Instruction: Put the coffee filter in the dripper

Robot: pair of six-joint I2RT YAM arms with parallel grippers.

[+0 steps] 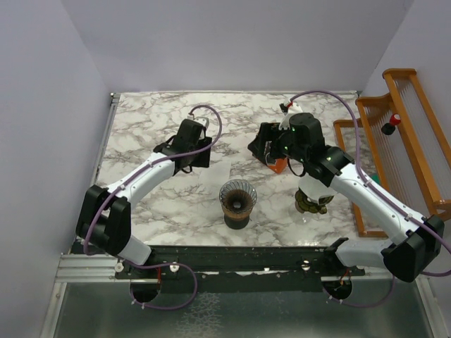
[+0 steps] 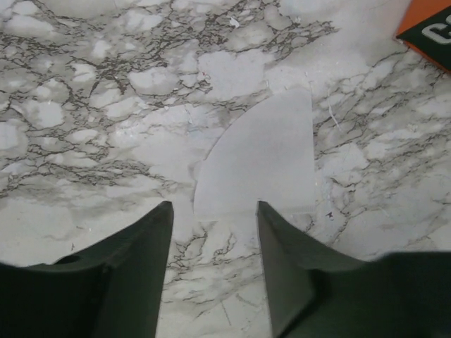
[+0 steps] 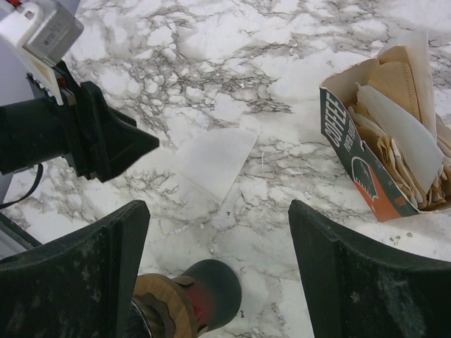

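A white, quarter-round paper filter lies flat on the marble table, below and just ahead of my left gripper; in the right wrist view the filter (image 3: 215, 158) lies beside that gripper. The left fingers stand apart, nothing between them. The dripper (image 1: 237, 198), a ribbed cone with a wooden collar on a dark base, stands at the table's front middle, partly hidden behind the right fingers in the right wrist view. My right gripper is open and empty, above the dripper's right side toward the back.
A box of filters (image 3: 380, 165) sits at the back middle, under the right arm. A white and green object (image 1: 313, 201) stands at the front right, near a wooden rack (image 1: 384, 105). The table's left and back are otherwise clear.
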